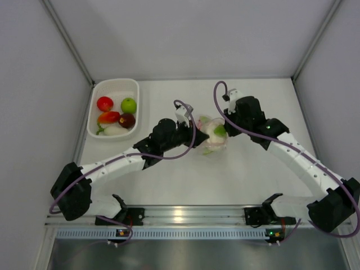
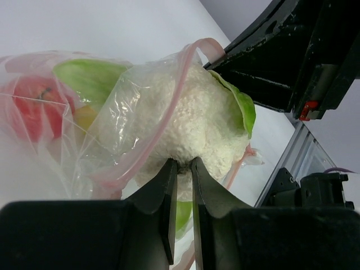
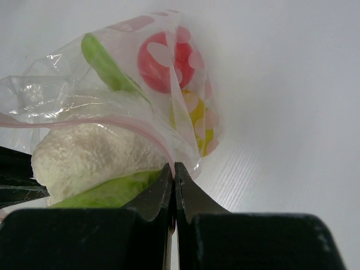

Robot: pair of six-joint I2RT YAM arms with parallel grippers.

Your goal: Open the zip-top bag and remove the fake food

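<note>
The clear zip bag [image 1: 212, 146] lies mid-table between both grippers, its mouth open toward a cauliflower [image 2: 191, 112] with green leaves. Further in the bag show a red item [image 2: 39, 107], a green piece [image 3: 109, 67] and a yellow item [image 3: 199, 118]. My left gripper is at the cauliflower's near face, fingertips close together; whether they grip it is unclear. My right gripper is shut on the pink-edged rim of the bag, above the cauliflower.
A white bin [image 1: 136, 101] at the back left holds several fake fruits and vegetables. The table [image 1: 174, 185] is clear in front and at the right; walls border it.
</note>
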